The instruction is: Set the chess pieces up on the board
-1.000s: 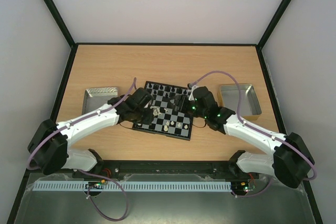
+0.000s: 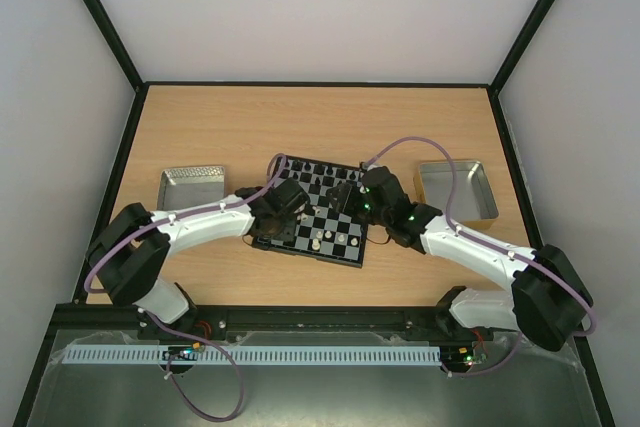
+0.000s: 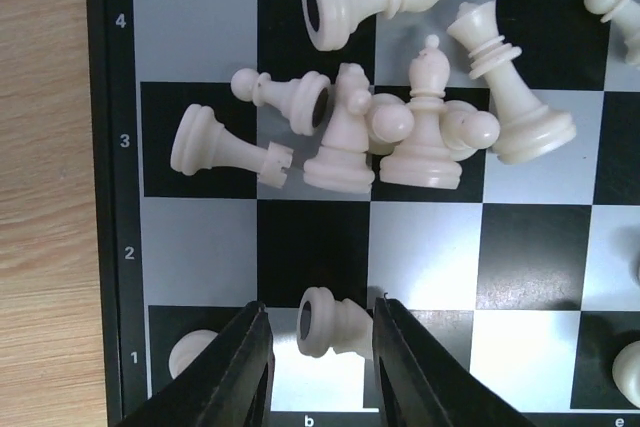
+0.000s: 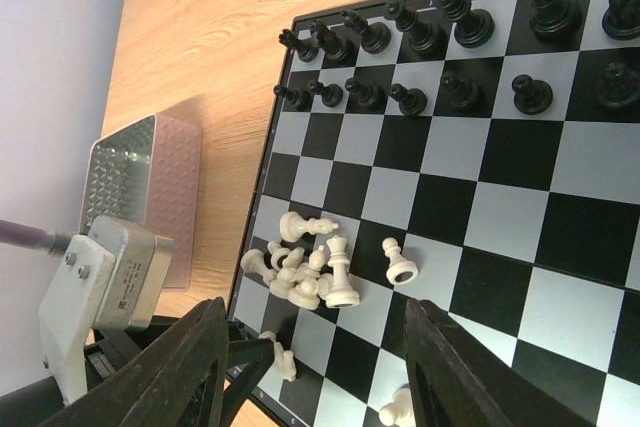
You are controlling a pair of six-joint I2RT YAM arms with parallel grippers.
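Observation:
The chessboard (image 2: 330, 252) lies mid-table. Black pieces (image 4: 551, 9) stand in two rows at the far side. White pieces lie in a tipped cluster, including a rook (image 3: 215, 147), a queen (image 3: 520, 117) and bishops (image 3: 420, 137). My left gripper is low over the first rank, its part-open fingers either side of a white piece (image 3: 335, 322) lying on its side; whether they touch it is unclear. My right gripper hangs higher over the board, fingers apart, with nothing visible between them.
A metal tray (image 2: 190, 186) sits left of the board and another tray (image 2: 477, 192) in a tan holder sits right of it. The back of the table is clear. The two arms are close together over the board.
My left arm's elbow and wrist have shifted, its gripper now angled differently over the board's lower left. The right arm has moved slightly.

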